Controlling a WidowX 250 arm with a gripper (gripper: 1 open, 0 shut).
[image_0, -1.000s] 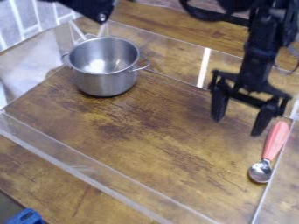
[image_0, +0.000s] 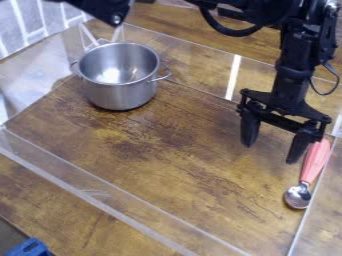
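Note:
My black gripper (image_0: 274, 135) hangs at the right over the wooden surface, fingers spread open with nothing between them. Just right of it lies a scoop with a red handle (image_0: 315, 160) and a rounded steel head (image_0: 298, 197). A steel pot (image_0: 120, 88) with two side handles sits at the upper left, well apart from the gripper.
The wooden surface (image_0: 147, 175) is clear through the middle and lower left. Clear strips (image_0: 134, 218) border it. A blue object (image_0: 30, 247) shows at the bottom left corner. A dark arm part crosses the top edge.
The gripper was blurred in motion a second ago and is now sharp, in nearly the same place. The pot and scoop have not moved.

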